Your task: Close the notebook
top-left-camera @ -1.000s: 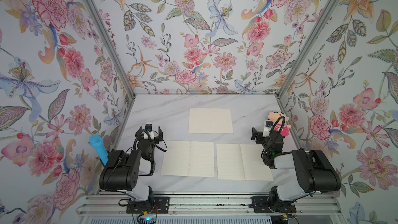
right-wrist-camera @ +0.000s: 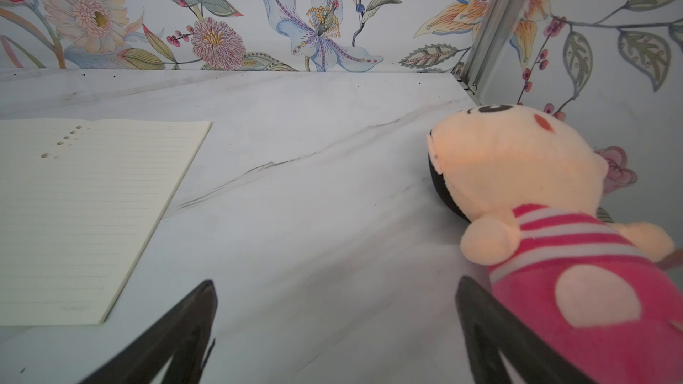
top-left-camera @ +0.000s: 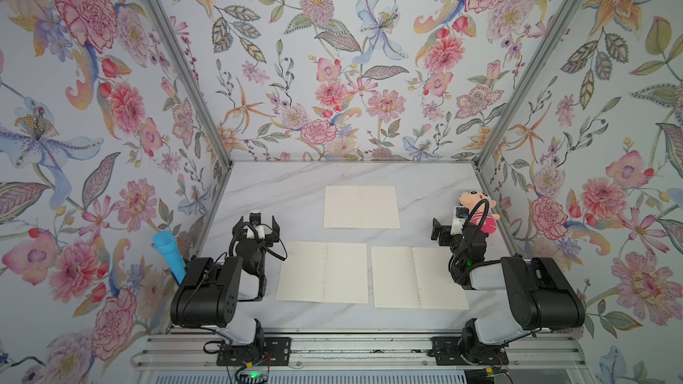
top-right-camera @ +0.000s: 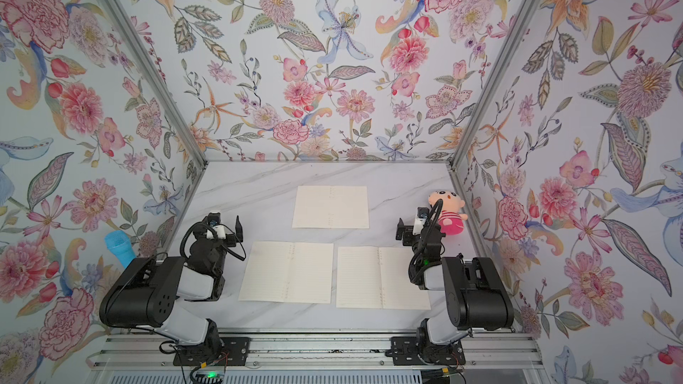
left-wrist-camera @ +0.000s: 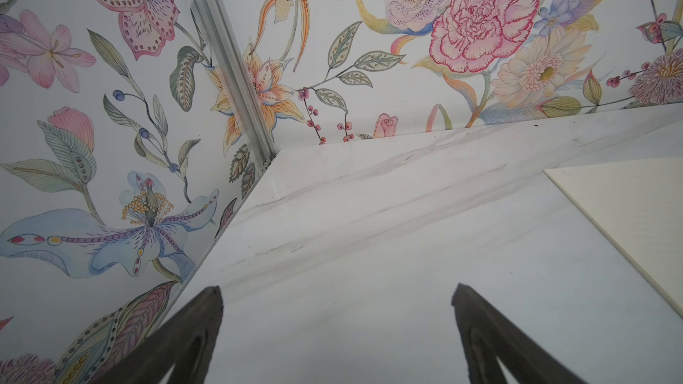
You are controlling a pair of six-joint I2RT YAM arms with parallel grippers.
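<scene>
Three cream notebooks lie spread flat on the table. The back notebook (top-left-camera: 361,206) is at the middle, the front left notebook (top-left-camera: 323,272) near the left arm, and the front right notebook (top-left-camera: 405,278) partly under the right arm. In the left wrist view, my left gripper has its two dark fingers wide apart over bare table, with the back notebook (left-wrist-camera: 626,206) off to the right. My right gripper likewise stands open with nothing between its fingers; the back notebook (right-wrist-camera: 92,206) is on its left. Neither gripper touches a notebook.
A pink plush doll (right-wrist-camera: 555,234) lies by the right wall, close to the right gripper. Outside the left edge stands a blue cup-like object (top-left-camera: 168,249). Bare marble table (top-left-camera: 277,192) stretches across the back left. Floral walls enclose the sides and back.
</scene>
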